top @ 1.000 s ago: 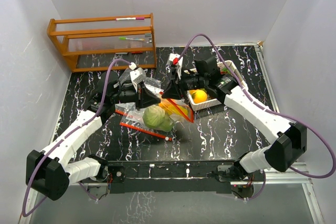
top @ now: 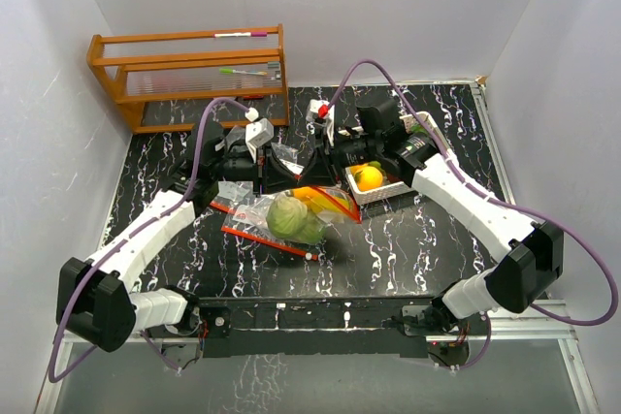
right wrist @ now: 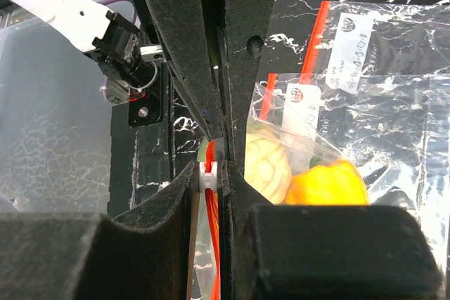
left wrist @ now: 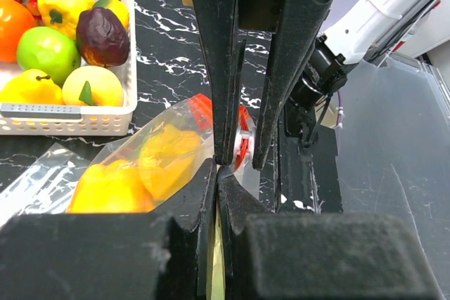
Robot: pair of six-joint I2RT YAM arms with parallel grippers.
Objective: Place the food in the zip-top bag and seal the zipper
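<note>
A zip bag with a red zipper [top: 335, 203] holds green lettuce [top: 286, 218] and yellow food [left wrist: 169, 159]. My two grippers meet above it. My left gripper is shut at the bag's top edge; whether anything thin is between its fingers is hidden. My right gripper is shut on the white zipper slider, with the red zipper strip running down from it; in the left wrist view the slider shows between the right fingertips.
A white basket of fruit and vegetables stands at the back right. More empty bags [right wrist: 380, 40] lie beneath and behind. A wooden rack [top: 184, 63] stands at the back left.
Over the last second my left arm has shifted slightly toward the back and the bag's red edge moved slightly right. Little else differs.
</note>
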